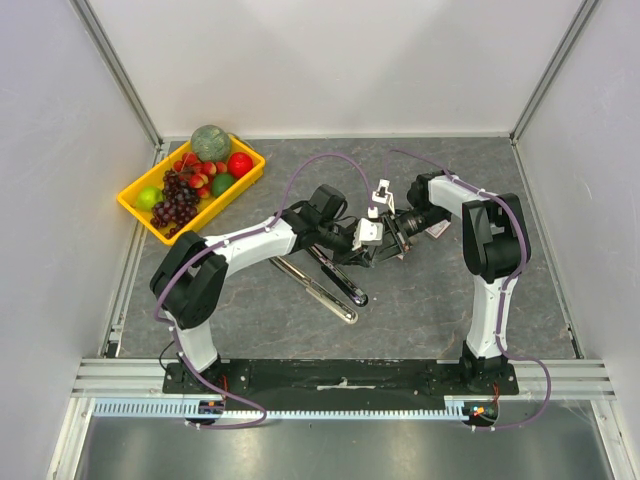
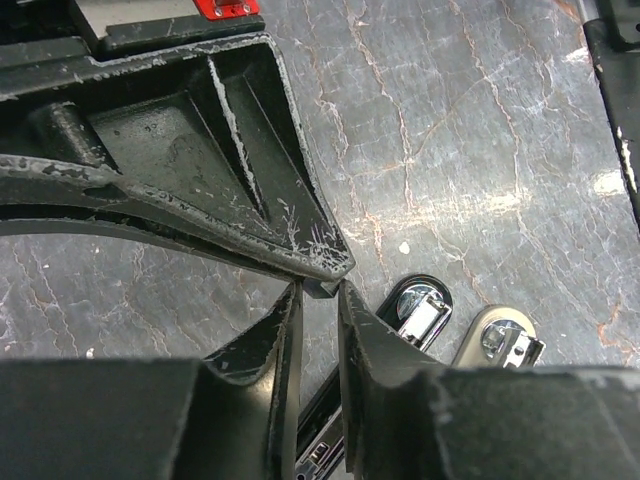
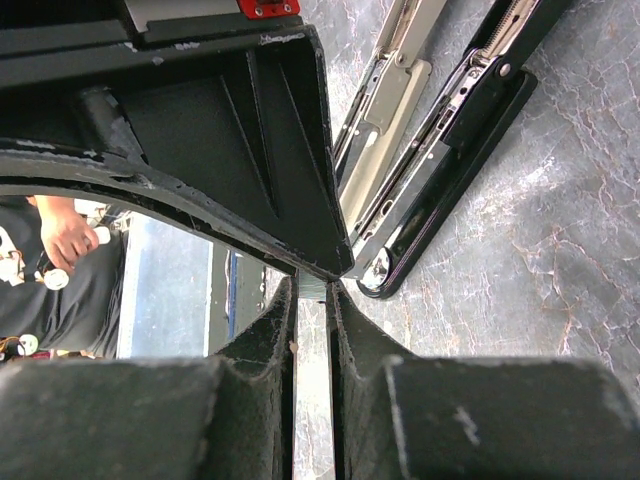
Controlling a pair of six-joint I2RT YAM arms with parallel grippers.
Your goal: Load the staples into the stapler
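The black stapler [image 1: 340, 277] lies opened out on the table, its handle swung away, in front of my left gripper [image 1: 370, 258]. In the right wrist view its channel and springs show on the black stapler [image 3: 440, 165]; in the left wrist view one end of the black stapler [image 2: 420, 305] shows. My right gripper [image 1: 390, 256] is close to the left one, tips nearly meeting. Between the fingertips of the left gripper and of the right gripper is a narrow gap with a small greyish piece; whether that is staples is unclear.
A beige stapler [image 1: 315, 291] lies opened beside the black one. A yellow fruit basket [image 1: 127, 203] stands at the back left. A small pale packet [image 1: 438, 229] lies partly under the right arm. The front right of the table is clear.
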